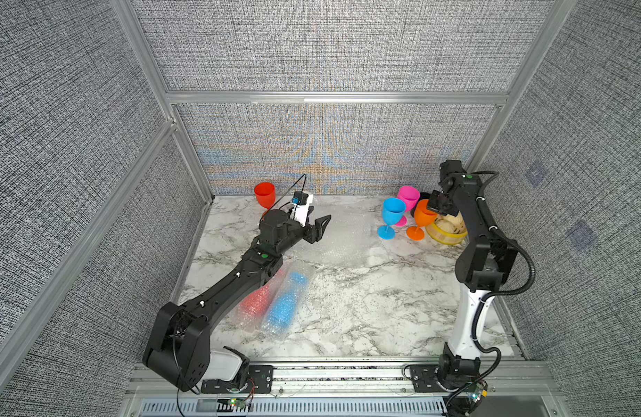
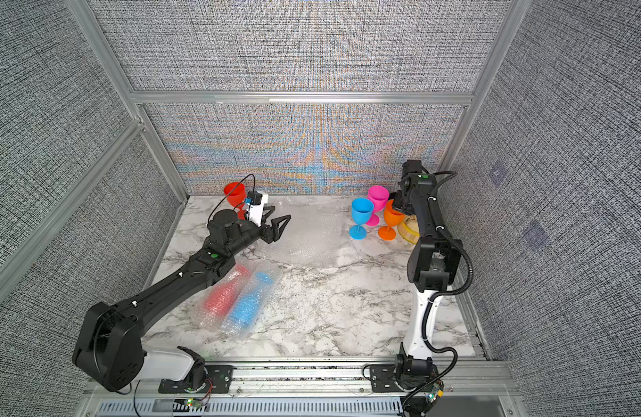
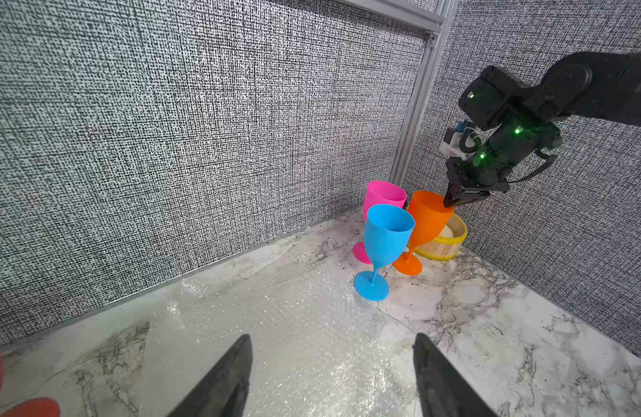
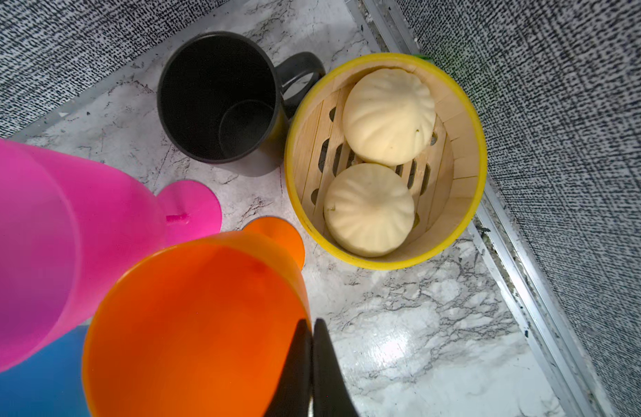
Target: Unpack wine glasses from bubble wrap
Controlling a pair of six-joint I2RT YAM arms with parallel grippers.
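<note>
My right gripper is shut on the rim of an orange wine glass (image 4: 195,333), which is upright with its base at or close to the table. To its left stand a blue glass (image 3: 388,236) and a pink glass (image 3: 385,193), both unwrapped. At the back left is a red glass (image 1: 264,192), partly behind the left arm. My left gripper stands open with nothing between its fingers, above a spread sheet of clear bubble wrap (image 1: 344,236). A wrapped red glass (image 1: 256,303) and a wrapped blue glass (image 1: 284,304) lie at the front left.
A bamboo steamer (image 4: 466,187) with two buns sits in the back right corner, close to the orange glass. Touching or nearly touching it is a dark mug (image 4: 264,149). The front middle and right of the marble table (image 1: 396,299) are bare.
</note>
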